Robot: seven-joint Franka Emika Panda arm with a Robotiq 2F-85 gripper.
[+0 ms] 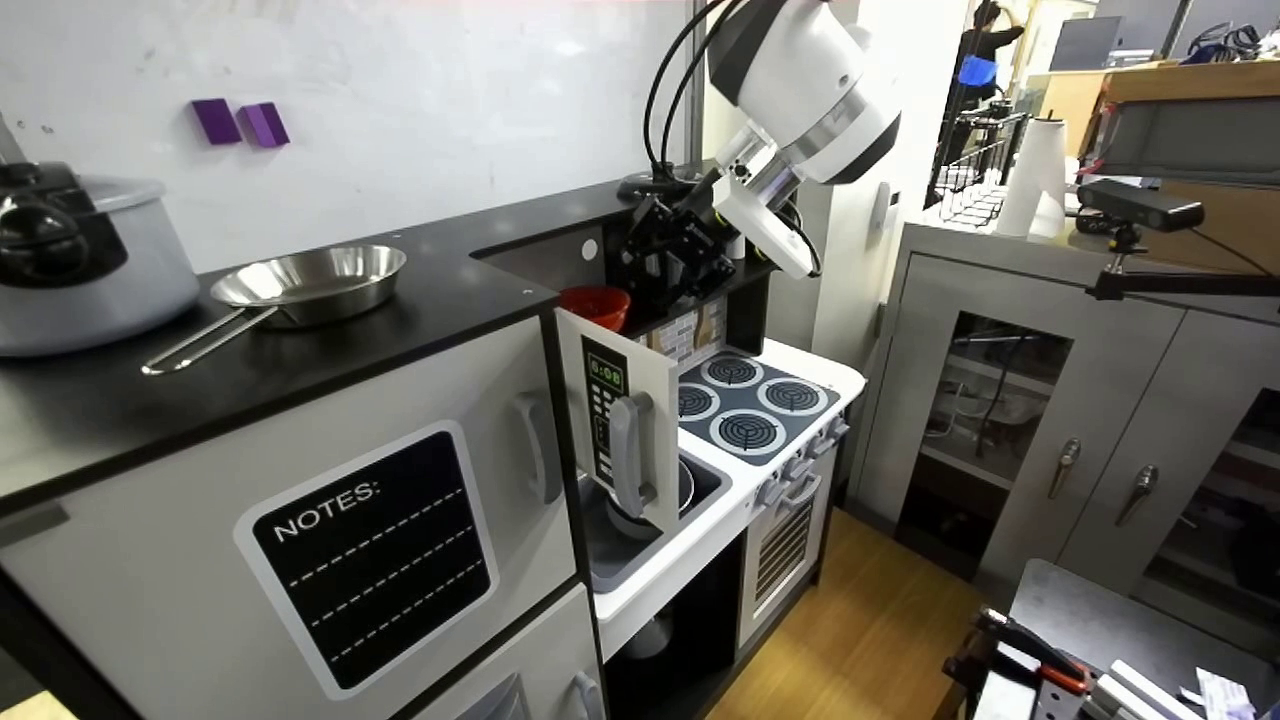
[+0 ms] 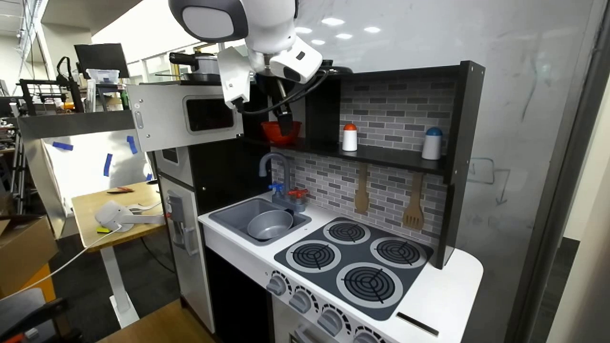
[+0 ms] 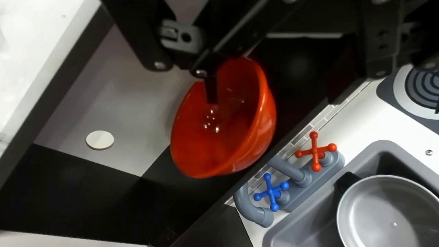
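The red bowl [image 3: 222, 140] stands upright in the open microwave compartment, its hollow facing the wrist camera. My gripper is open above it: one finger [image 3: 211, 88] reaches over the hollow, the other [image 3: 337, 86] hangs beyond the bowl's outer side. The near wall of the bowl lies between them, with room to spare, and neither finger visibly pinches it. In exterior view 1 the gripper [image 1: 678, 264] hides part of the bowl [image 1: 596, 306]. Exterior view 2 shows the bowl [image 2: 275, 132] behind a dark finger.
The microwave door [image 1: 618, 414] stands open over the sink. A grey pan [image 2: 270, 225] rests in the sink, near the tap [image 2: 280, 171]. Shakers [image 2: 350, 137] stand on the shelf to the right. The stove top [image 2: 354, 257] is clear.
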